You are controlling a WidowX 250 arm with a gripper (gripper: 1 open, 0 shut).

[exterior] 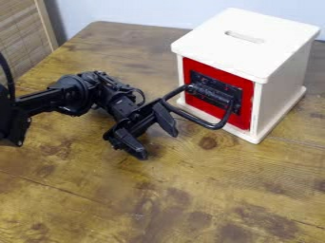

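A white wooden box (pixel 273 66) with a slot in its top stands at the upper right. Its red front panel (pixel 202 72) carries a black latch plate with a black bar handle (pixel 203 121) that sticks out toward the arm. The black gripper (pixel 147 134) is low over the table, left of the box, its fingers pointing toward the front. It is at the handle's left end; whether it touches the handle is unclear. The fingers look parted, with nothing clearly between their tips.
The wooden table (pixel 152 199) is bare in front and to the right. The arm reaches in from the left edge. A light wall and a slatted panel stand behind.
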